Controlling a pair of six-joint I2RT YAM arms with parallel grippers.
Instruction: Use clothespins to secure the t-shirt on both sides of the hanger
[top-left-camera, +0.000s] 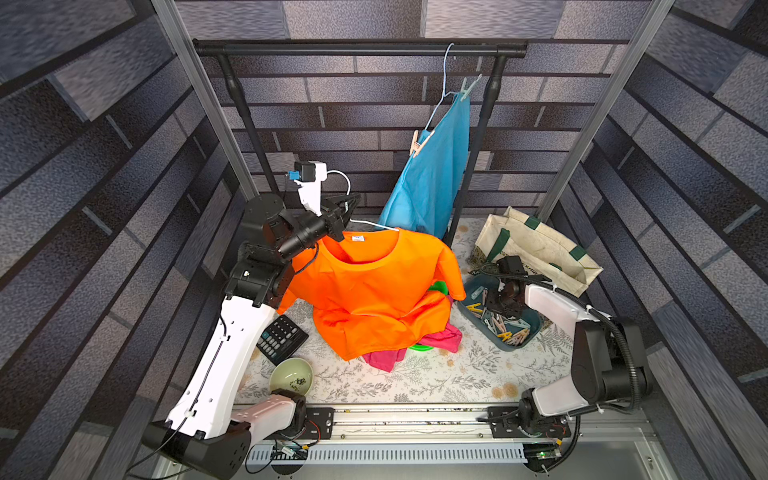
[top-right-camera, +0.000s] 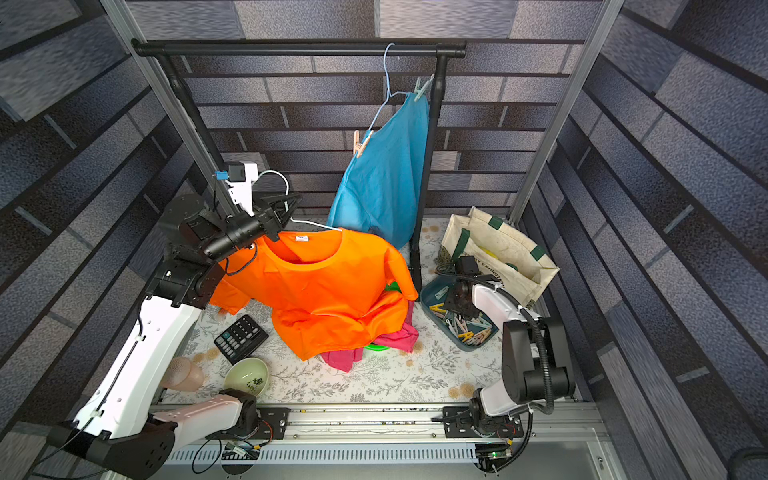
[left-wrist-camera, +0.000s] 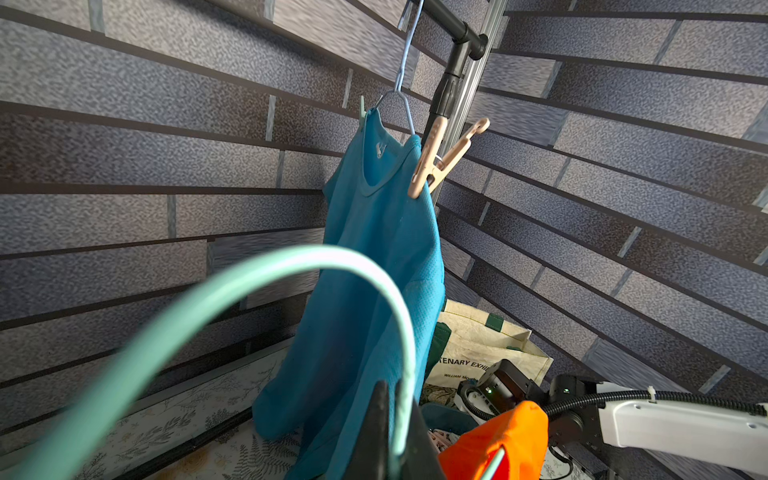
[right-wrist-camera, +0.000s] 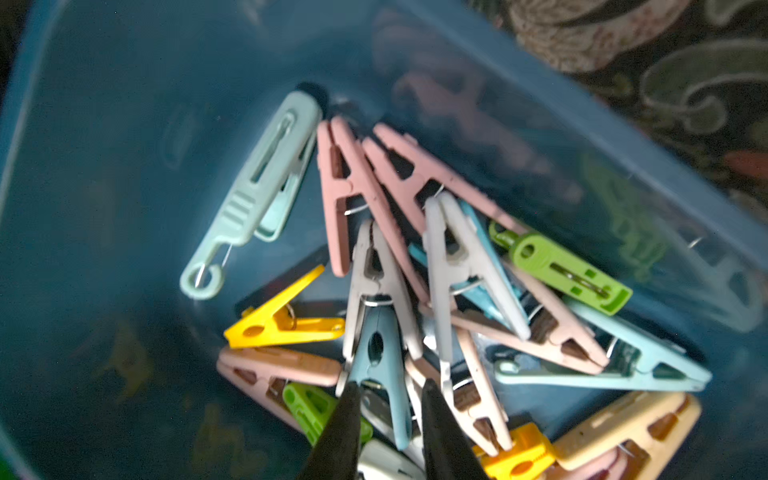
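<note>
The orange t-shirt hangs from a pale hanger, whose hook arches up in front of the left wrist camera. My left gripper is shut on the hanger's thin neck, holding it above the table. No clothespin shows on the shirt's visible shoulders in the top views. My right gripper points down into the blue bin, its fingers apart over a pile of clothespins. A blue clothespin lies in front of and partly between its fingertips; I see no grip on it.
A blue t-shirt hangs on the rack with clothespins on both shoulders. A canvas bag stands behind the bin. Pink cloth lies under the orange shirt; a calculator and a green bowl are at left.
</note>
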